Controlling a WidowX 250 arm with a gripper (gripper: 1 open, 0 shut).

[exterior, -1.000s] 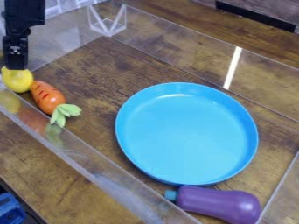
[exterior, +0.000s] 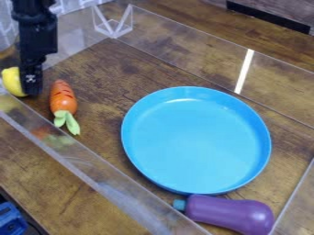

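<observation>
My black gripper (exterior: 31, 75) is low at the left of the camera view, at a yellow toy (exterior: 14, 81), which it partly hides; whether its fingers are closed on it I cannot tell. Just right of the gripper lies an orange toy carrot (exterior: 65, 103) with green leaves toward the viewer. A blue round plate (exterior: 196, 138) fills the middle right. A purple toy eggplant (exterior: 229, 214) lies below the plate.
Clear plastic walls (exterior: 110, 179) border the wooden surface (exterior: 123, 64). The surface above the plate is clear. A blue object (exterior: 9, 220) is at the lower left, outside the wall.
My gripper has come down and slightly right onto the yellow toy. The carrot has shifted slightly right and turned more upright in the view.
</observation>
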